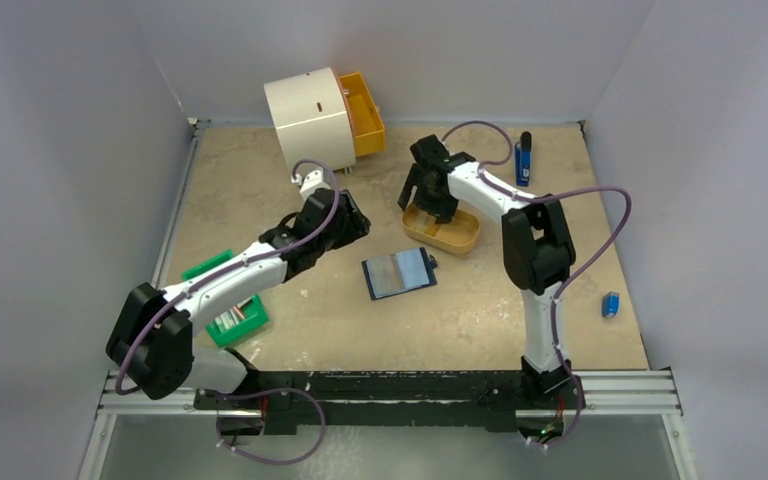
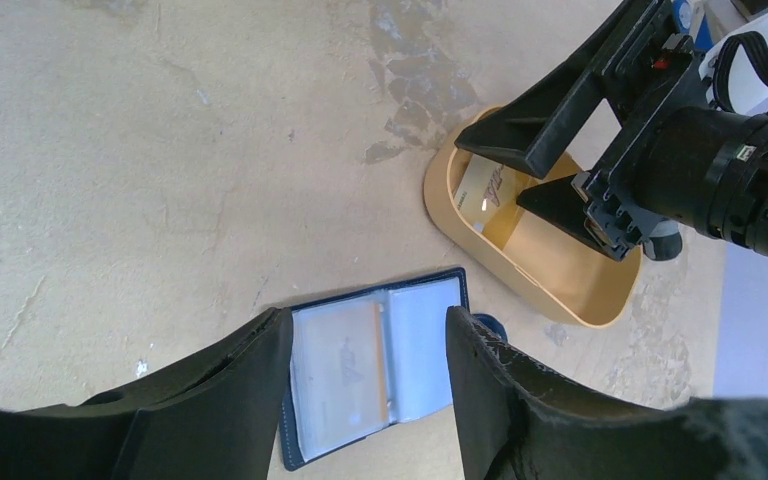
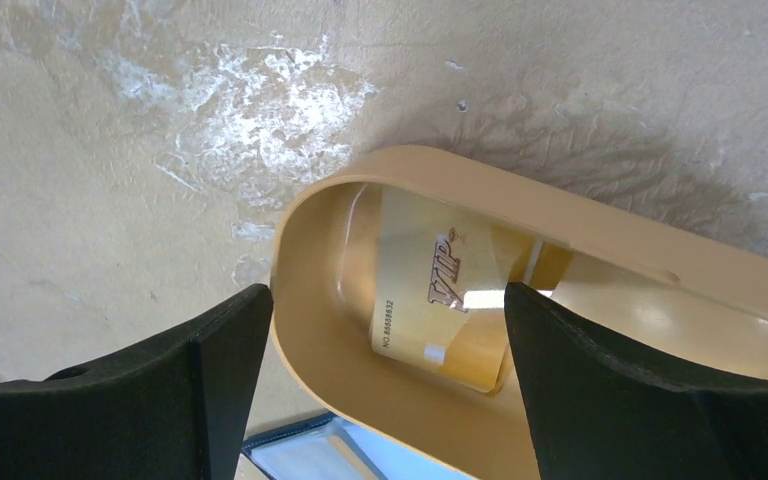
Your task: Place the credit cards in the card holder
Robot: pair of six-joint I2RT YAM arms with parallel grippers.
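A gold and white card (image 3: pixel 440 290) lies flat in one end of the tan oval tray (image 3: pixel 430 170); dark edges beside it may be another card, but I cannot tell. Above that end of the tray hangs my right gripper, open, its fingers to either side of the card without gripping it. The dark blue card holder (image 1: pixel 400 274) lies spread open on the table, clear sleeves facing up. My left gripper is open and empty, left of the tray; in its wrist view the holder (image 2: pixel 337 370) shows between its fingers, lower down on the table.
A white rounded cabinet (image 1: pixel 309 118) with a yellow drawer (image 1: pixel 363 115) stands at the back. The green box (image 1: pixel 250 320) is partly under the left arm. On the right lie a blue stapler-like item (image 1: pixel 523 160) and a small blue object (image 1: pixel 610 304). The table's front middle is clear.
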